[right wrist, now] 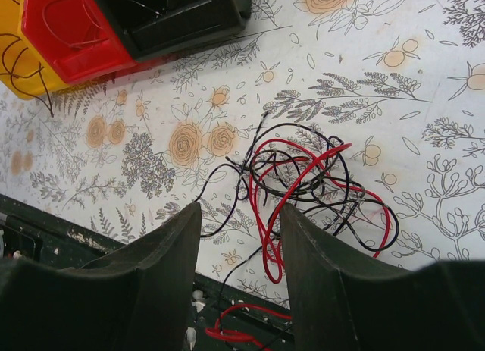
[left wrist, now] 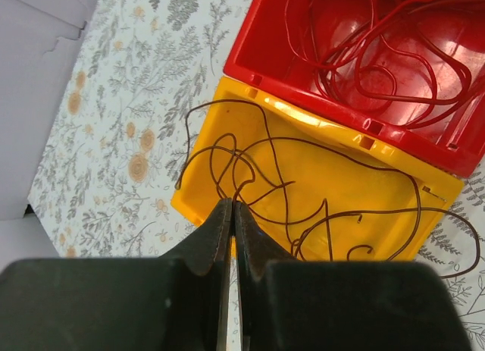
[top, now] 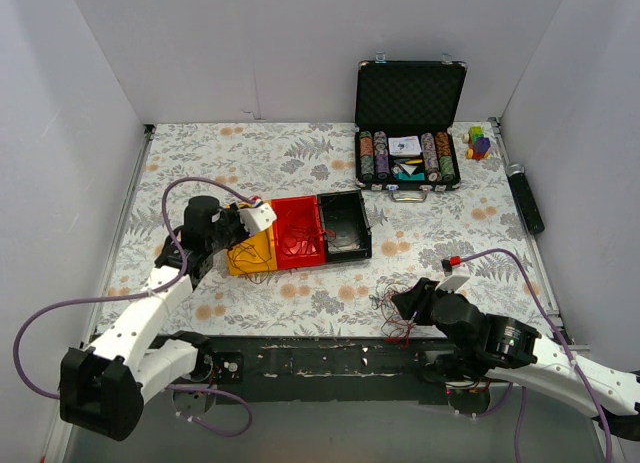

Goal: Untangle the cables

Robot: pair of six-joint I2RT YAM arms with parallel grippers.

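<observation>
The yellow bin (left wrist: 204, 142) holds a loose dark cable (left wrist: 419, 208), part of which loops over its rim. My left gripper is shut on a strand of that cable, low over the bin's far-left side. A red bin (left wrist: 261, 51) beside it contains red cables (left wrist: 432, 101). On the table by the front edge lies a tangle of red cable (right wrist: 292, 186) and black cable (right wrist: 394, 237). Just over this tangle my right gripper stands open, its fingers apart with nothing seen gripped. Some strands hang over the table edge.
To the right of the red bin is a black bin (top: 345, 225) with a little cable in it. An open case of poker chips (top: 408, 123) stands at the back, near small coloured blocks (top: 477, 143). Bare tablecloth (top: 320, 293) lies in front of the bins.
</observation>
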